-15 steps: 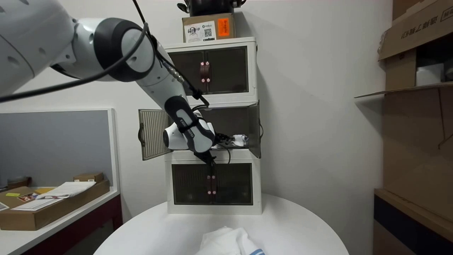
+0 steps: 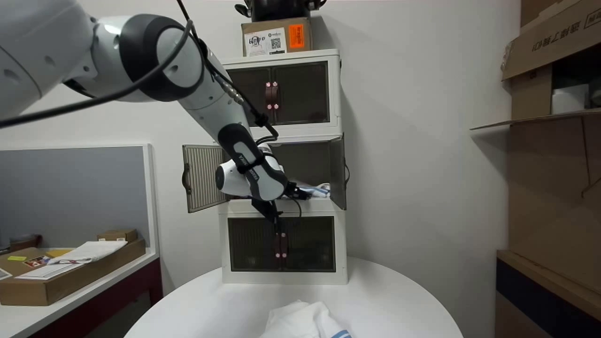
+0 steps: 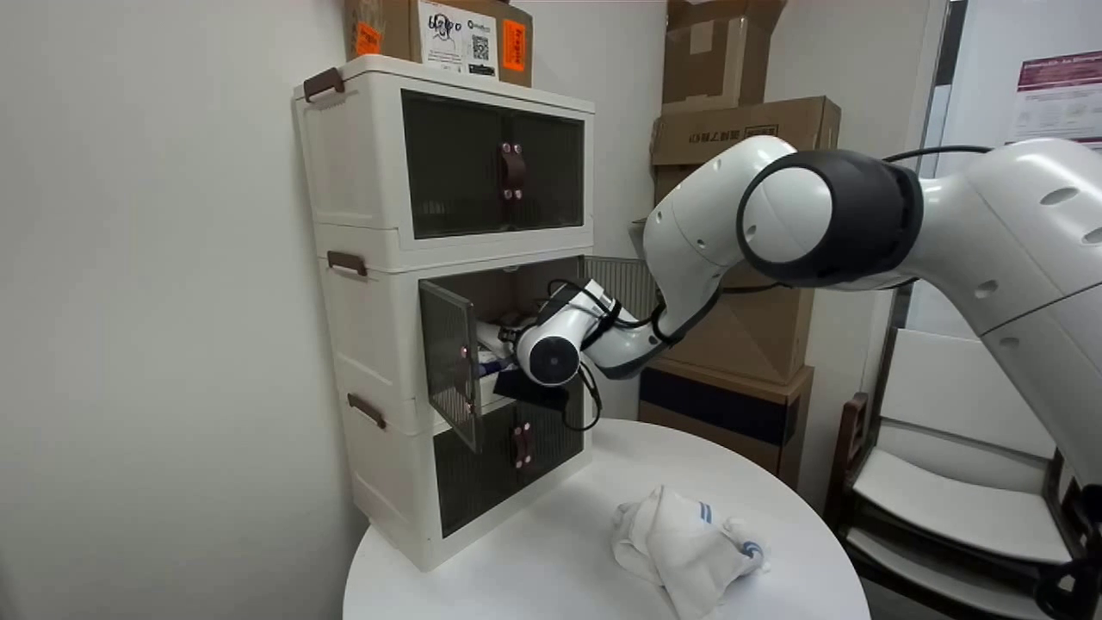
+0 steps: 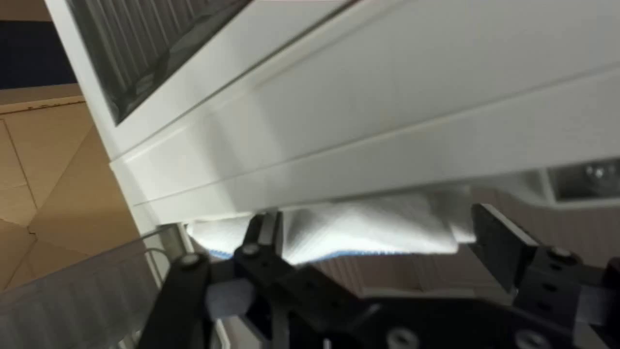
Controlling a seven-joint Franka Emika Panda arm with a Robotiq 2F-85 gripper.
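Note:
Inside the open middle compartment of the white cabinet [image 2: 284,278] lies a white cloth with blue edging [image 2: 316,192], which also shows as a bright fold of cloth [image 4: 372,227] in the wrist view. My gripper stands open at the compartment's mouth, its two black fingers [image 4: 261,235] wide apart. The cloth shows in the space between them, unclamped. A second white cloth with blue stripes [image 3: 677,548] lies crumpled on the round white table [image 3: 496,589].
The middle compartment's left door [image 2: 204,177] and right door [image 2: 338,172] stand swung open on either side of the arm. Closed doors cover the top compartment [image 2: 301,93] and bottom compartment [image 2: 308,245]. Cardboard boxes [image 3: 739,341] are stacked beyond the table.
A second ago the cloth was bunched at my gripper's fingertips inside the compartment. Now it lies lower and spread on the compartment floor, and the gripper has come slightly down.

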